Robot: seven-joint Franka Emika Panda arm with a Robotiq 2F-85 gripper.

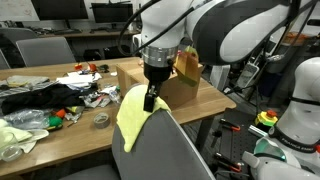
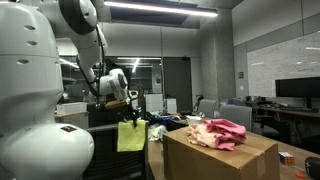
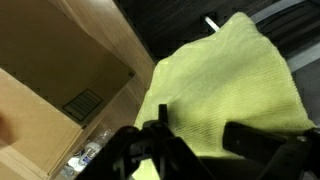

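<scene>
A yellow-green cloth (image 1: 136,117) is draped over the top of a grey chair back (image 1: 165,153), its lower part hanging down. My gripper (image 1: 150,103) is at the cloth's top edge, pointing down. In the wrist view the cloth (image 3: 225,80) fills the middle, and my gripper shows its two dark fingers apart against it, so the fingers are part open. Whether any fold lies between the fingertips is hard to see. From the far side, the cloth (image 2: 131,135) hangs below the arm.
A second yellow-green cloth (image 1: 14,134) lies on the wooden table (image 1: 80,141) at left, near tape rolls (image 1: 101,120) and dark clothing. A cardboard box (image 1: 178,90) stands behind the gripper. Pink cloths (image 2: 218,133) rest on the box (image 2: 220,160).
</scene>
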